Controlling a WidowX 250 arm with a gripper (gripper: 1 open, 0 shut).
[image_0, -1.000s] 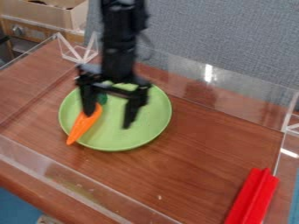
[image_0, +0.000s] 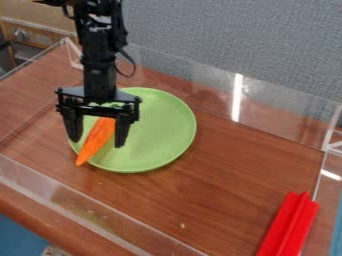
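An orange carrot (image_0: 94, 145) lies on the left part of a round green plate (image_0: 167, 130), its tip toward the front left. My black gripper (image_0: 98, 134) is over the carrot, with its two fingers apart on either side of it. Part of the carrot is hidden behind the gripper, and I cannot tell whether the fingers touch it.
Two red bars (image_0: 289, 228) lie at the front right of the wooden table (image_0: 187, 200). Clear low walls edge the table, and the middle right is bare wood.
My gripper moved left over the carrot. The carrot looks unmoved.
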